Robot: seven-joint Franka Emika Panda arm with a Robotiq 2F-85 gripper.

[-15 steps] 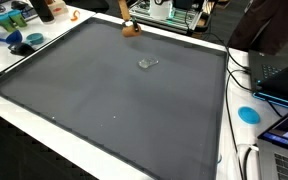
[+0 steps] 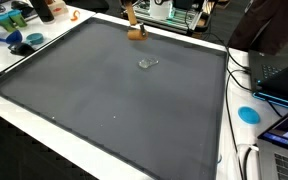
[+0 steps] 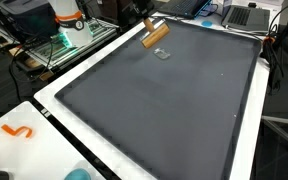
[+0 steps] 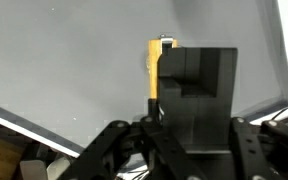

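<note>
An orange-brown piece [image 2: 136,35] hangs near the far edge of the grey board. In exterior view 2 the same piece [image 3: 156,38] appears tilted, and in the wrist view a yellow-orange strip [image 4: 153,75] of it shows with a silvery end. My gripper is shut on this piece; a black block [image 4: 197,85] hides much of the contact. Most of the arm lies outside exterior view 1. A small clear or silvery item [image 2: 147,63] rests on the board, a little nearer than the piece; exterior view 2 shows this item [image 3: 161,53] too.
The grey board [image 2: 104,95] is otherwise bare, with wide free room. Beyond its right edge lie a turquoise disc [image 2: 249,115] and laptops [image 2: 281,160]. Dark utensils [image 2: 22,48] and a blue item [image 2: 34,38] stand off the left edge.
The orange-brown piece has shifted slightly right and toward the front in exterior view 1, moving with my gripper. The small clear item has stayed in place.
</note>
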